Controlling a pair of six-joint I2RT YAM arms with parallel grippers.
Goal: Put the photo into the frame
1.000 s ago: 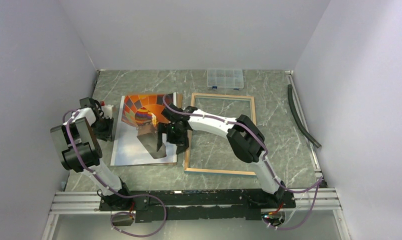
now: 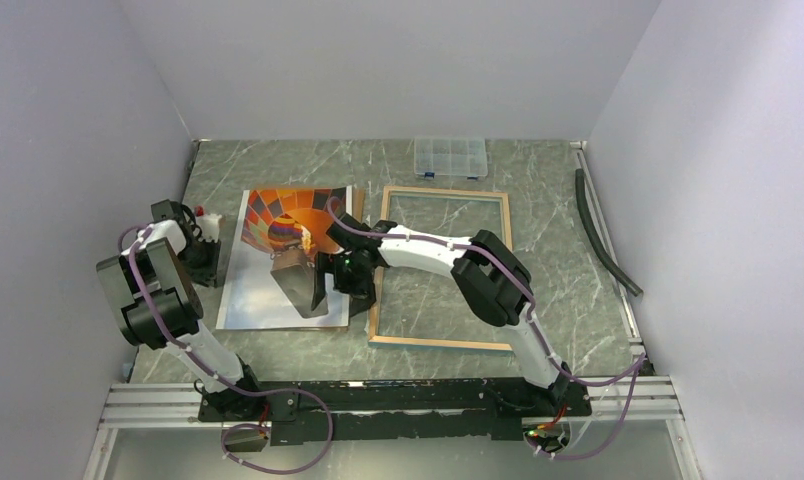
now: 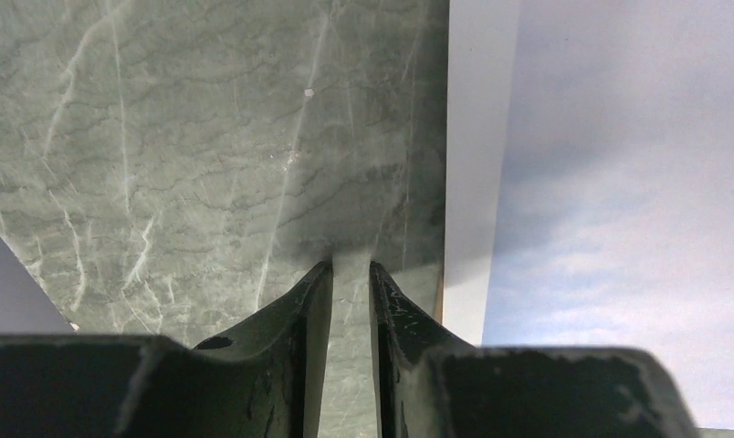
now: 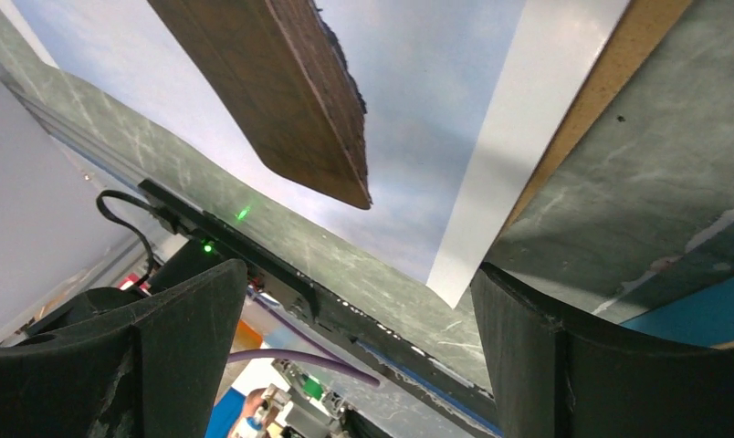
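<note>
The photo (image 2: 256, 300), a hot-air balloon print with white margins, lies flat left of the empty wooden frame (image 2: 438, 344). A brown backing edge (image 4: 578, 123) shows under its right side. My right gripper (image 2: 340, 290) is over the photo's lower right part; in the right wrist view its fingers are wide apart, and one finger (image 4: 519, 338) is at the photo's right edge near the corner. Beside the photo's left edge, my left gripper points down at bare table, its fingers slightly apart with nothing between them.
A clear divided plastic box (image 2: 450, 158) stands at the back of the table. A dark strip (image 2: 603, 235) lies along the right edge. Grey walls close in the left, back and right sides. Free table lies right of the frame.
My left gripper moved a little left.
</note>
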